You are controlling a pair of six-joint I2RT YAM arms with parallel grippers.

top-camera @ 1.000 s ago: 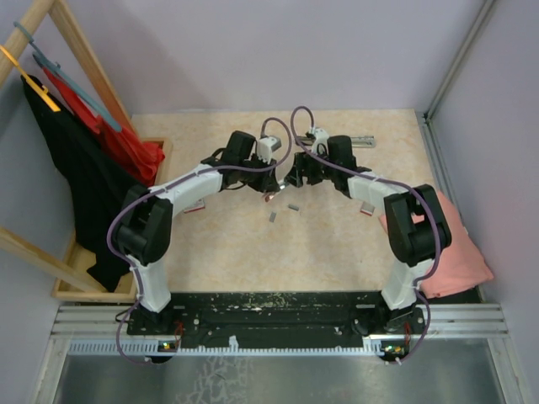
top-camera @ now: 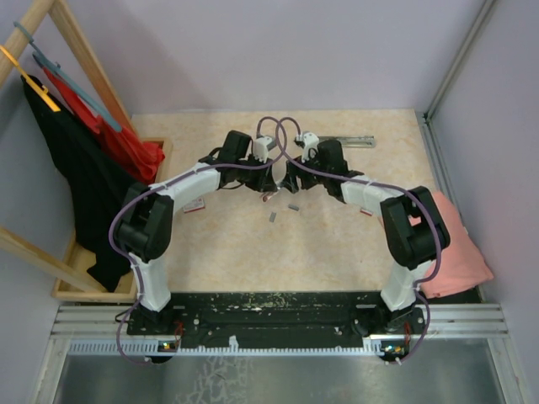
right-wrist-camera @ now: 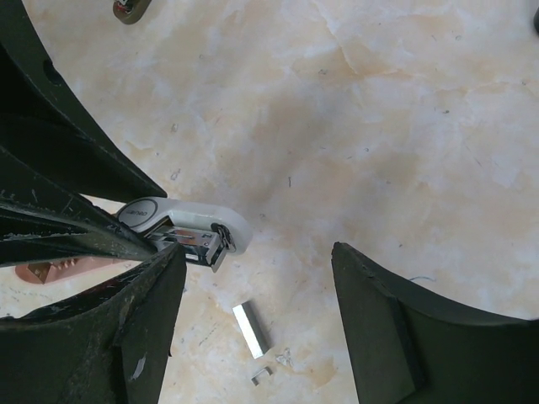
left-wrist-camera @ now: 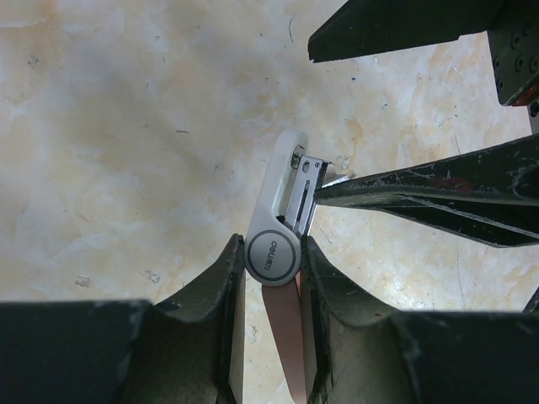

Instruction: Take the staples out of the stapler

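Observation:
The white and pink stapler (left-wrist-camera: 272, 255) is held by my left gripper, whose fingers are shut around its body. Its metal magazine (left-wrist-camera: 303, 195) shows beside the white top cover. My right gripper stands part open, with a wide gap between its fingers. In the left wrist view, one right finger (left-wrist-camera: 421, 181) has its tip at the magazine's side, seemingly touching it; the other (left-wrist-camera: 396, 27) is well apart. A grey staple strip (right-wrist-camera: 251, 329) lies on the table, with a short piece (right-wrist-camera: 262, 375) beside it. Whether staples remain inside the magazine I cannot tell.
In the top view, another small grey strip (top-camera: 272, 216) lies near the stapler. A small box (top-camera: 194, 204) is at the left, and a long metal item (top-camera: 347, 141) lies at the back. A pink cushion (top-camera: 450, 244) lies right. The front table is clear.
My right gripper has moved a little to the left, closer to the stapler. The left arm, still holding the stapler, has shifted only slightly.

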